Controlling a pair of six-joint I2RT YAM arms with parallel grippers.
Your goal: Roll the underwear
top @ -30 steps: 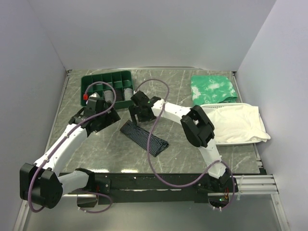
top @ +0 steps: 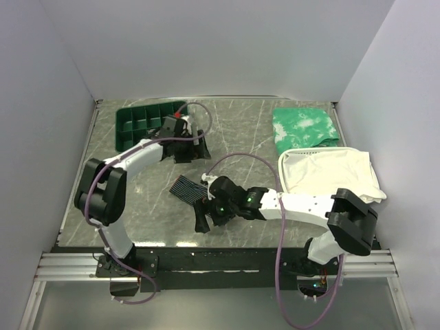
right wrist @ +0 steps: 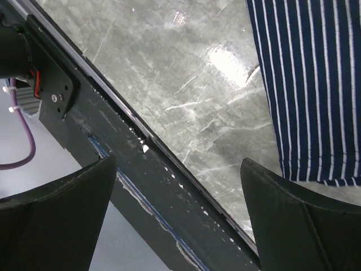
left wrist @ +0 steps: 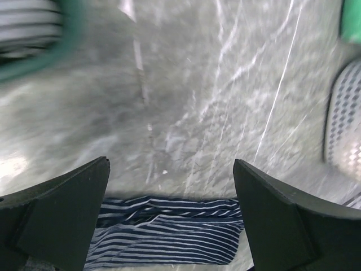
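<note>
The underwear (top: 187, 189), dark with thin white stripes, lies flat on the table as a folded strip; from above, its right end is hidden under my right arm. Beyond its far edge my left gripper (top: 202, 146) stands open and empty. In the left wrist view the striped cloth (left wrist: 175, 240) shows at the bottom, in the gap between the fingers. Over the near side of the strip, my right gripper (top: 201, 216) is open. The right wrist view has the cloth (right wrist: 310, 84) at its upper right, with only bare table and edge between the fingers.
A green divided box (top: 130, 130) with rolled items stands at the back left. White cloth lies in a white basket (top: 283, 165) at the right, and a green patterned cloth (top: 302, 127) behind it. The table's dark front edge (right wrist: 152, 147) is near my right gripper.
My left gripper has moved right and back, to the front right corner of the green box. The right gripper went from the strip's far side to its near side. The underwear looks unmoved where visible.
</note>
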